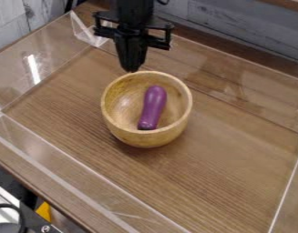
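Observation:
A tan bowl (123, 121) sits on the wooden table, with a purple eggplant-like object (152, 107) lying lengthwise inside it. My black gripper (131, 65) hangs over the table just behind the bowl's back rim, its narrow tip pointing down. It appears shut, and nothing shows in it.
The wooden table (224, 168) is clear to the right, in front and left of the bowl. Pale walls edge the back and the left. A dark cable and a yellow item (43, 209) are at the front left corner.

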